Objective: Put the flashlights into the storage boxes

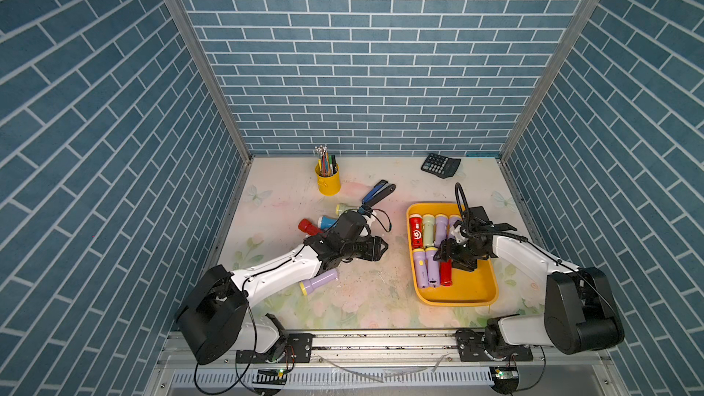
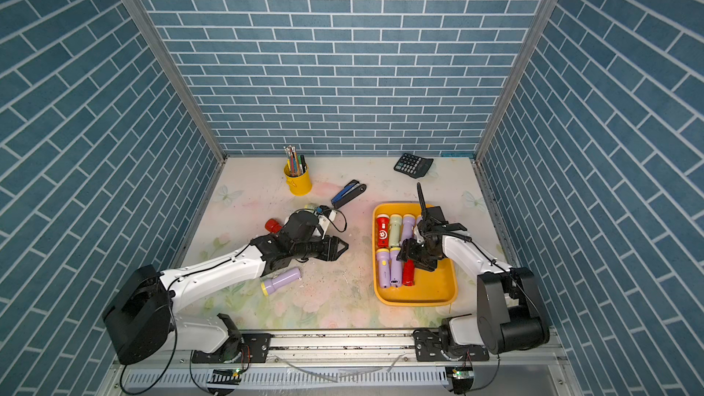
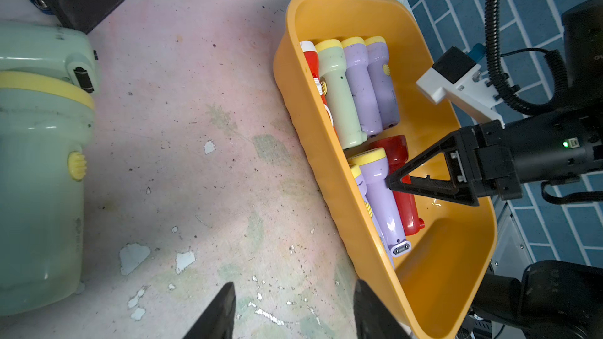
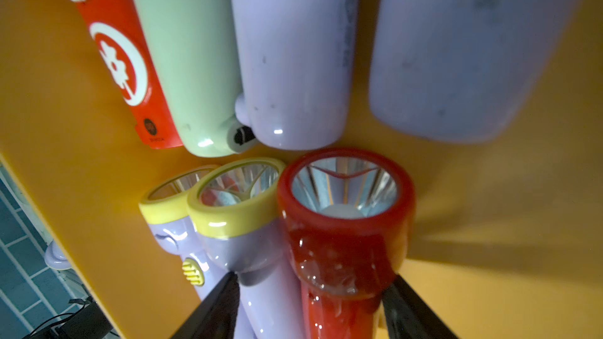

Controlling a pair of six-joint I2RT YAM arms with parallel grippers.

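Note:
Inside the orange box (image 1: 492, 292), a red flashlight (image 4: 342, 244) lies in the front row against two lavender ones with yellow rims, the nearer being a lavender flashlight (image 3: 383, 197). My right gripper stands open over the red flashlight, its fingers apart to either side of it. A back row holds a red flashlight (image 1: 415, 231), a pale green flashlight (image 3: 342, 97) and two more lavender ones. Over bare table, my left gripper is open and empty. Outside the box lie a lavender flashlight (image 1: 319, 281), a red flashlight (image 1: 308, 226) and a blue flashlight (image 1: 327, 222).
Large pale green flashlights (image 3: 37, 194) lie left of my left gripper. A stapler (image 1: 379, 193), a yellow pencil cup (image 1: 329, 182) and a calculator (image 1: 440, 165) stand farther back. Bare floor shows in the box's front right.

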